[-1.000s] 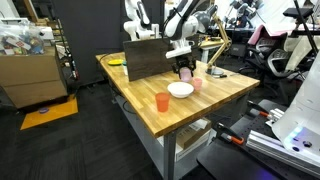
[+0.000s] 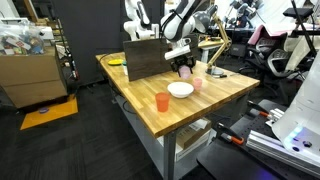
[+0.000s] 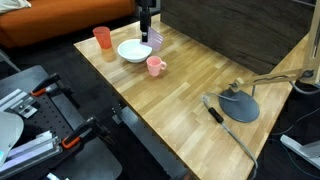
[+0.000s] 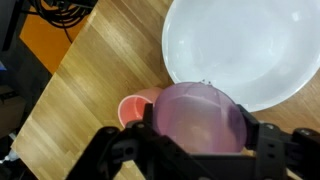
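A translucent pink cup [image 3: 154,39] is held aloft by my gripper [image 3: 146,30], whose fingers are shut on it. It leans to one side, just beyond the white bowl [image 3: 134,51] in the second exterior view. From the wrist, the pink cup [image 4: 200,122] fills the space between the fingers and overlaps the rim of the white bowl [image 4: 245,45]. No contents can be made out in the bowl. In the first exterior view, the held cup [image 2: 186,73] is behind the bowl [image 2: 180,90].
An orange cup [image 2: 162,102] stands beside the bowl, near the table end. On its other side is a pink mug [image 3: 156,66]. A lamp with a round grey base [image 3: 238,105] and a cable occupy the far part of the table [image 3: 180,100]; wood between is clear.
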